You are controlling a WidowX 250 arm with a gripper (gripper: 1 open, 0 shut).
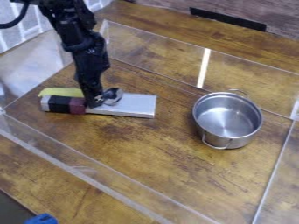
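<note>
The black arm reaches down from the upper left, its gripper (96, 96) low over a grey-white slab (131, 105). A yellow elongated object (56, 94) and the black and maroon handle of a cleaver, whose blade is the slab, lie at the slab's left end, partly behind one another. The gripper appears shut; whether anything small is between its fingers is hard to tell, as the tips are dark against these objects.
A steel pot (226, 118) with handles stands at the right. A white tape strip (204, 68) lies behind it. Clear low edges border the wooden table (140, 166). A blue object (41, 219) sits at the bottom left corner.
</note>
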